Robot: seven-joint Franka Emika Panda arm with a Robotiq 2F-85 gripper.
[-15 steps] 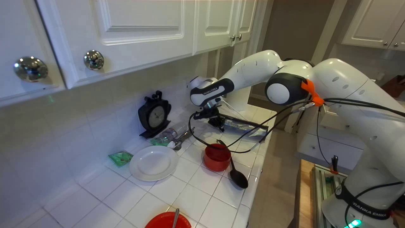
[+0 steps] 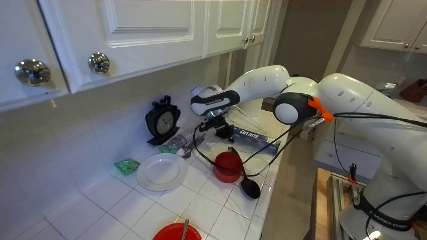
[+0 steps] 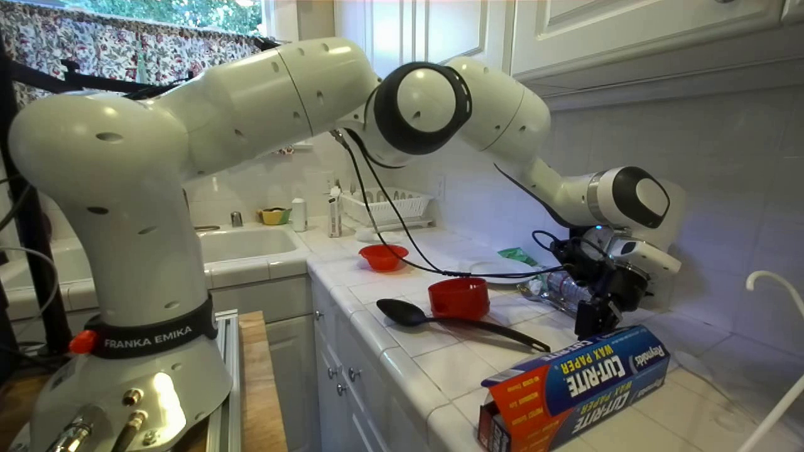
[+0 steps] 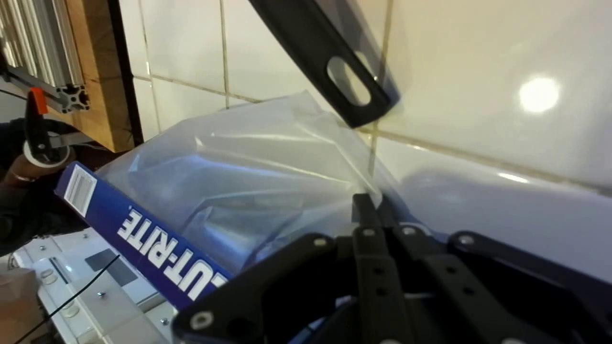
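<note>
In the wrist view my gripper is shut, with the corner of a translucent wax paper sheet bunched at its fingertips. Folds in the sheet run toward that pinch. Its other side meets the blue Cut-Rite box. Exterior view 2 has this box lying on the counter, tilted, its printed faces toward the camera. Just behind the box is the gripper, low over the counter. The fingertips' far side is hidden.
A black spoon lies beside a red pot, its handle end close to the paper. A white plate, a black clock and a clear bottle stand along the wall. Front counter tiles are clear except for a red bowl with a utensil in it.
The arm and gripper have shifted left and slightly down in exterior view 1. The box now turns its printed face up where its open top showed before. Pot and spoon have shifted slightly left.
</note>
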